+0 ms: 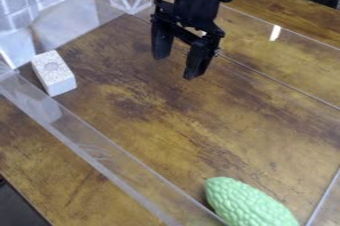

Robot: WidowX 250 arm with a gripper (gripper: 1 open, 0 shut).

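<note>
My black gripper hangs at the top centre of the camera view, above the wooden floor of a clear-walled enclosure. Its two dark fingers stand apart, and I see nothing between them. A white speckled block sits at the left by the clear wall. A green bumpy object, shaped like a long vegetable, lies at the bottom right, well away from the gripper.
Clear plastic walls run along the sides of the wooden surface. A grey-white tiled backdrop stands at the back left. The middle and right of the surface are otherwise bare.
</note>
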